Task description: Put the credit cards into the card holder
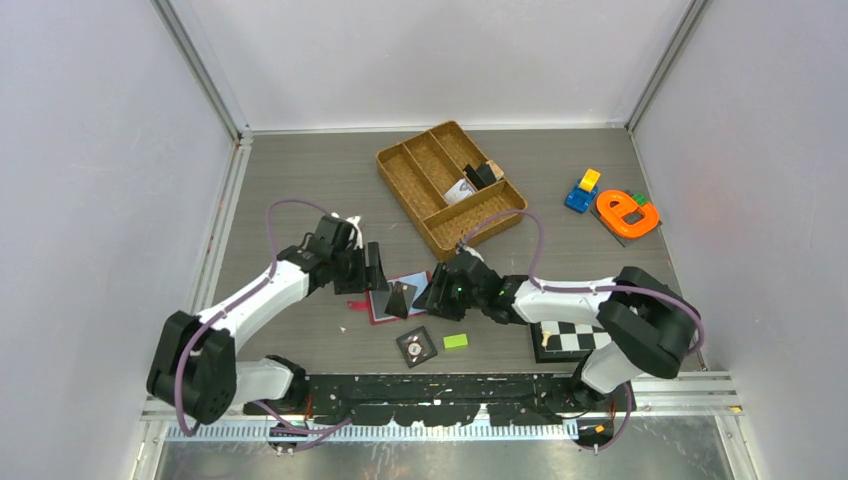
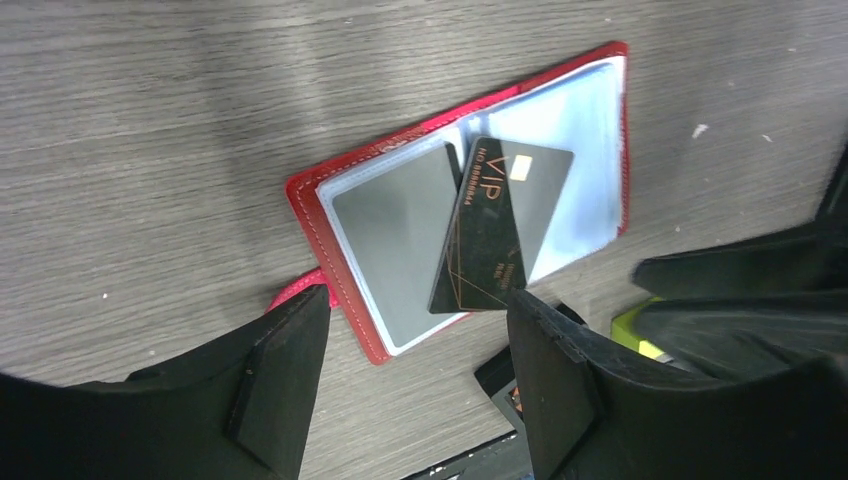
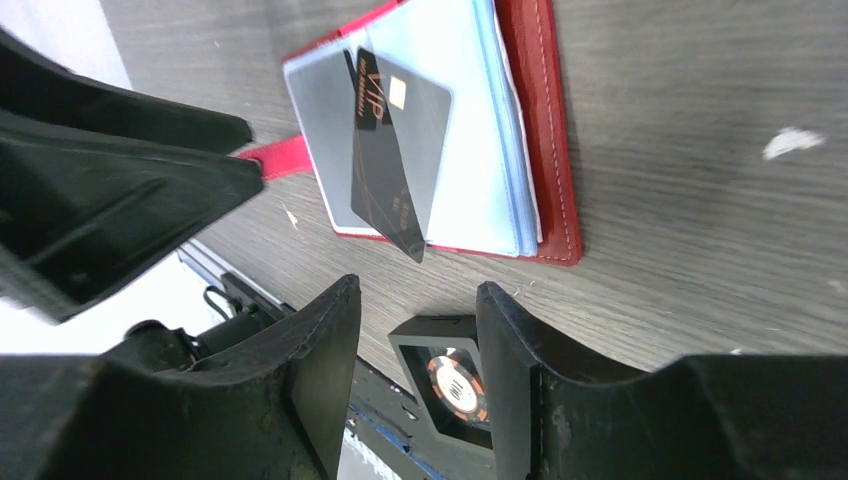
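The red card holder (image 2: 320, 230) lies open on the table, a light-blue sleeve on one side and a grey card (image 2: 385, 240) in it. A black VIP card (image 2: 480, 230) lies on top, overlapping a silver-grey part with a chip. My left gripper is open above and left of the holder, with nothing between its fingers. My right gripper is open, poised at the holder's right side, also empty.
A cork tray (image 1: 410, 185) with cards sits behind. A black square box (image 1: 416, 347) and a green block (image 1: 455, 341) lie in front; a chessboard (image 1: 560, 340) and toys (image 1: 620, 210) are on the right.
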